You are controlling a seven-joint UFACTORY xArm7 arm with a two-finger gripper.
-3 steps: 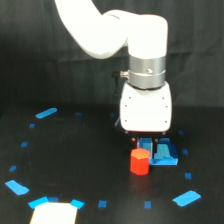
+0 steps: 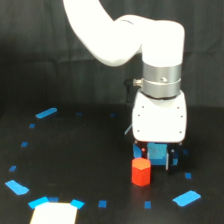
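The white arm reaches down from the top, its gripper point(image 2: 158, 160) low over a blue object point(image 2: 157, 151) at the right of centre. Lighter blue shows in the space between the dark fingers; whether they touch it is too small to tell. Much of the blue object is hidden behind the gripper. A red block point(image 2: 141, 172) stands on the black surface just in front and slightly left of the gripper.
A cream-coloured block point(image 2: 53, 214) is cut off by the bottom edge at the left. Blue tape strips point(image 2: 186, 198) and small blue squares mark the black table point(image 2: 75, 155). Its left and middle parts are mostly clear.
My arm and gripper have shifted to the right and a little lower, now in front of more of the blue object. The red block has moved a little toward the front, and the cream block has not moved.
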